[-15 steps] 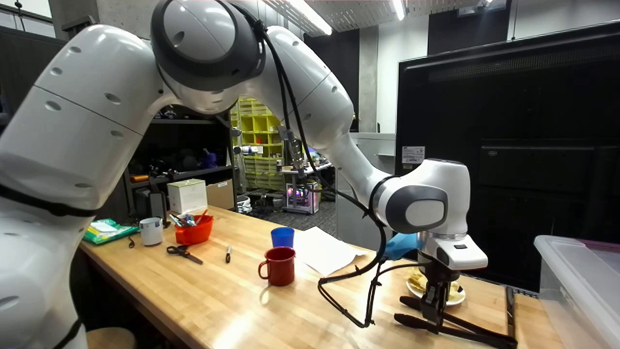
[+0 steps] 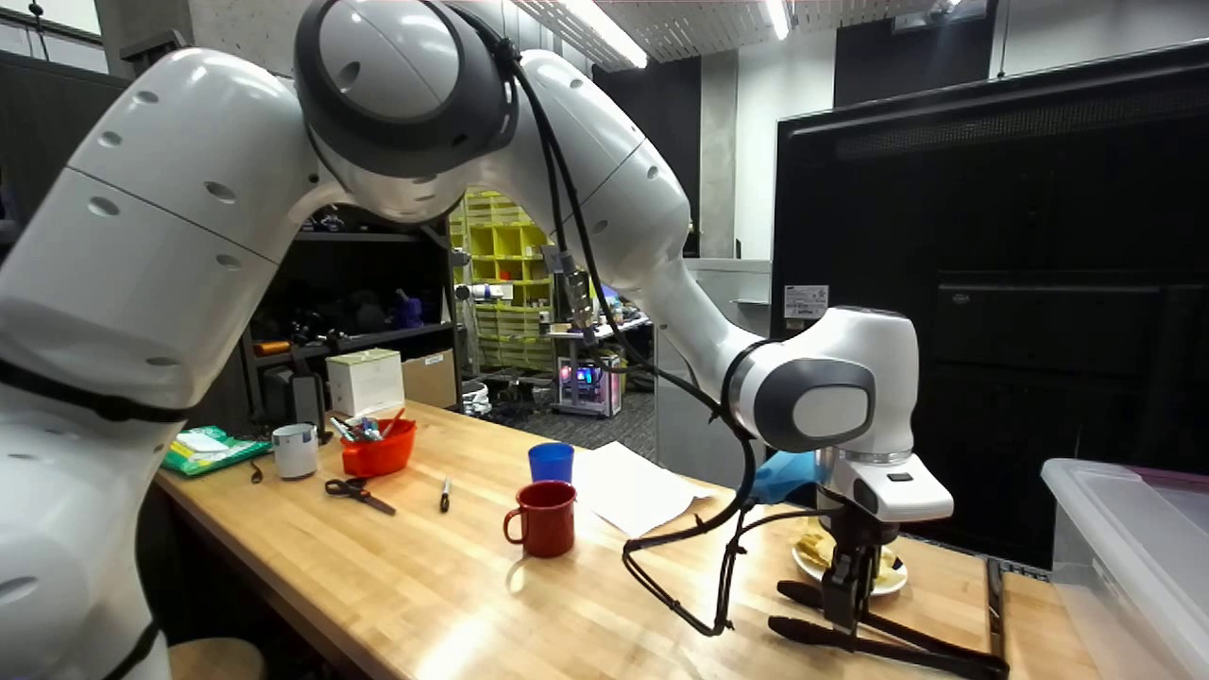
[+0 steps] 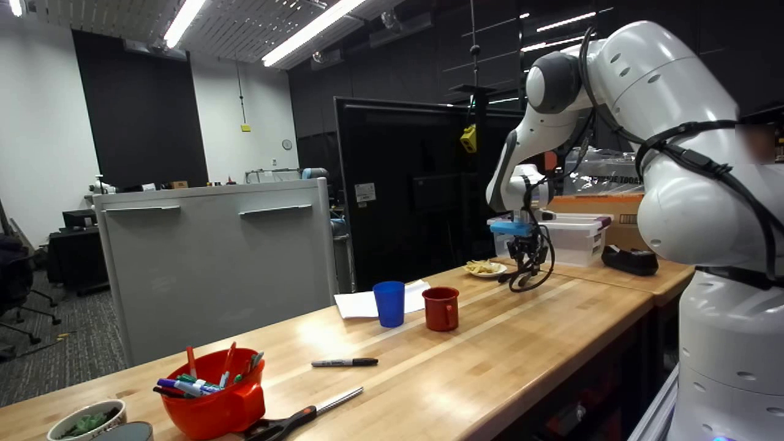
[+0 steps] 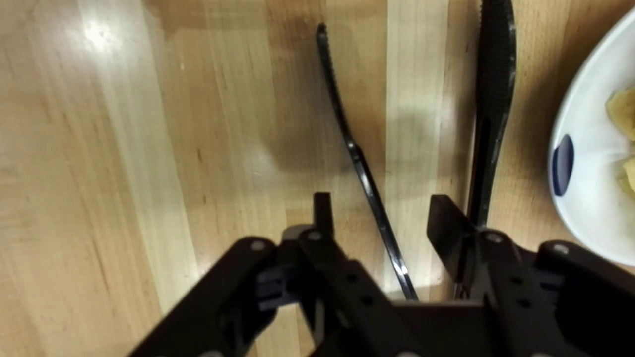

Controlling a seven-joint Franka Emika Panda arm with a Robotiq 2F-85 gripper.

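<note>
In the wrist view, my gripper is part open low over the table, its two fingers apart. Between them runs a thin black knife (image 4: 369,184), seen edge-on, with a visible gap to the left finger. A second black knife (image 4: 495,77) lies flat further right; its lower end passes behind the right finger. Exterior view 1 has the gripper (image 2: 844,618) down at the knives, though contact cannot be made out there. Close beside the second knife is a white plate (image 4: 568,208) holding yellowish chips.
A red mug (image 2: 546,521) and a blue cup (image 2: 552,461) stand mid-table near white paper (image 2: 635,487). Scissors (image 2: 357,492), a marker (image 3: 345,362) and a red pen container (image 2: 380,453) are at the far end. A clear bin (image 2: 1122,555) borders the right. Table left of the knives is bare.
My wrist has shifted only very slightly. The knives, plate, mug and cup show no clear movement.
</note>
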